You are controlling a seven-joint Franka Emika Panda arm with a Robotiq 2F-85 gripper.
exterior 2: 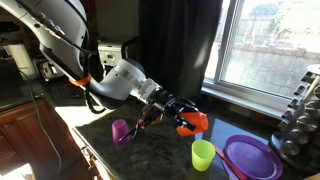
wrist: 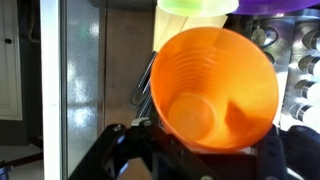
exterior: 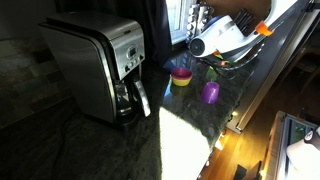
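Observation:
An orange cup (wrist: 215, 90) fills the middle of the wrist view, its open mouth facing the camera. My gripper is shut on it, dark fingers around its lower part. In exterior view 2 the orange cup (exterior 2: 192, 123) is tilted in the gripper (exterior 2: 180, 114) above the dark counter. A yellow-green cup (exterior 2: 203, 154) stands close by, below and in front of it. Farther left on the counter is a purple cup (exterior 2: 121, 131), which also shows in exterior view 1 as a purple cup (exterior: 210, 92).
A purple plate (exterior 2: 262, 160) lies right of the yellow-green cup, a red item (exterior 2: 232, 160) at its edge. A metal rack (exterior 2: 300, 125) stands beyond. The coffee maker (exterior: 100, 65) occupies the counter's other end; bare counter (exterior: 170, 130) lies before it.

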